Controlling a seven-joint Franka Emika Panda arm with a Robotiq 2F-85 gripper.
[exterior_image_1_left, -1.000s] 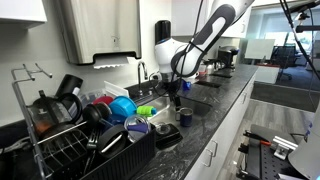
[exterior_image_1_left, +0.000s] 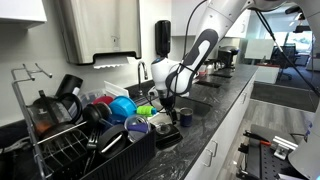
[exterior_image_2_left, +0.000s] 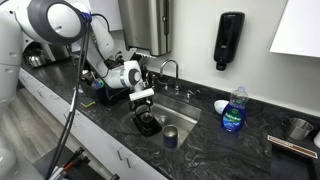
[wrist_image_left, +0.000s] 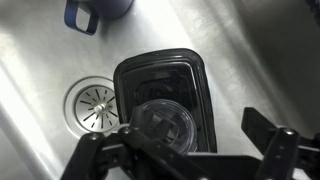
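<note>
Below my gripper, in the wrist view, a black rectangular container (wrist_image_left: 160, 74) lies on the sink's metal floor. Inside it is a clear round cup or lid (wrist_image_left: 165, 124), partly hidden along the bottom edge by the gripper. The fingers stand wide apart on either side of this clear piece, and nothing shows held between them. In exterior view 2 the black container (exterior_image_2_left: 150, 125) sits in the sink with the white arm (exterior_image_2_left: 120, 78) over it; the fingertips are too small to judge there.
A sink drain (wrist_image_left: 94, 105) lies left of the container, and a dark blue mug (wrist_image_left: 92, 12) is at the upper left. A faucet (exterior_image_2_left: 176, 70) rises behind the sink. A full dish rack (exterior_image_1_left: 75, 130) and a blue soap bottle (exterior_image_2_left: 235, 110) occupy the counter.
The arm's hand end has moved left and a little lower in exterior view 1. The dishes on the counter and the mug in the sink look unmoved.
</note>
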